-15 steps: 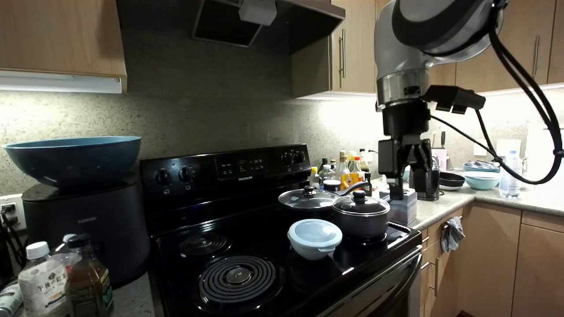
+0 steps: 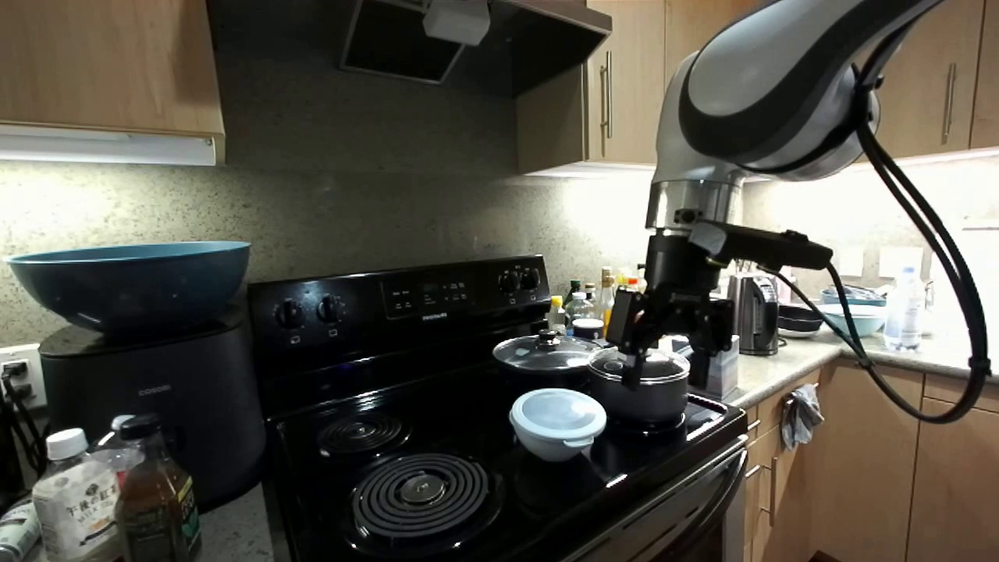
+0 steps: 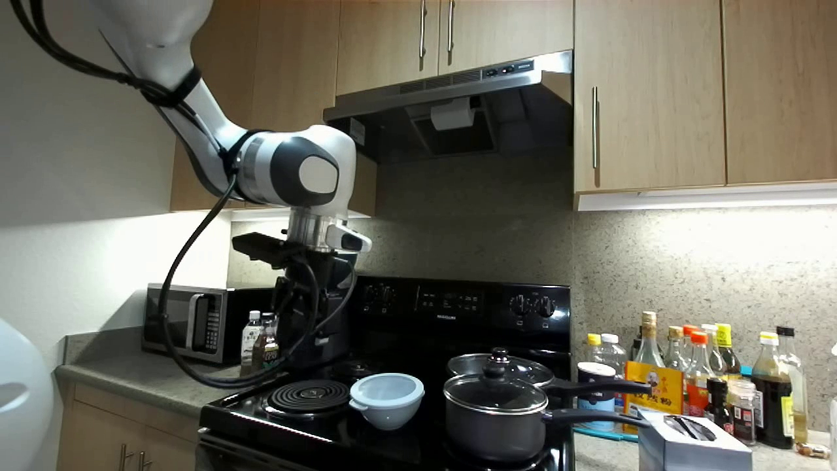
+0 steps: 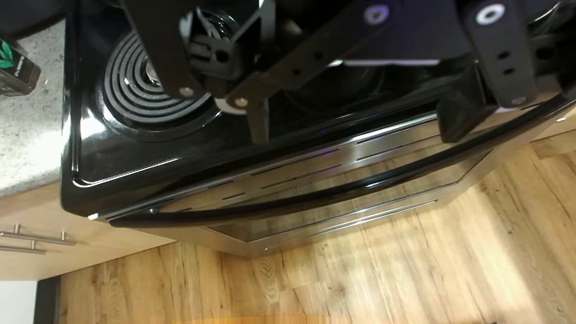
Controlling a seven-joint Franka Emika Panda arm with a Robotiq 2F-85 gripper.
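My gripper (image 2: 672, 364) hangs open in exterior view 1, overlapping the lidded grey saucepan (image 2: 646, 398) from that angle. In the wrist view nothing lies between the fingers, which are spread wide over the stove's front edge and oven handle (image 4: 345, 188). Exterior view 2 puts the gripper on the left, in front of the black air fryer, its fingertips hard to make out. A pale blue bowl (image 3: 386, 401) with a lid sits upright on the stovetop, left of the saucepan (image 3: 490, 428). Behind that stands a second pan under a glass lid (image 2: 545, 352).
Two burners on the stove's left, including the front coil (image 2: 421, 495), are bare. Bottles (image 2: 159, 496) and the air fryer (image 2: 154, 412) with a big blue bowl (image 2: 131, 281) flank the left side. Saucepan handles (image 3: 600, 417) reach toward the right counter, near a grey box (image 3: 690, 446).
In exterior view 1 my gripper has moved left and somewhat lower, and its wrist has turned and tilted. Bowl and pans have stayed put.
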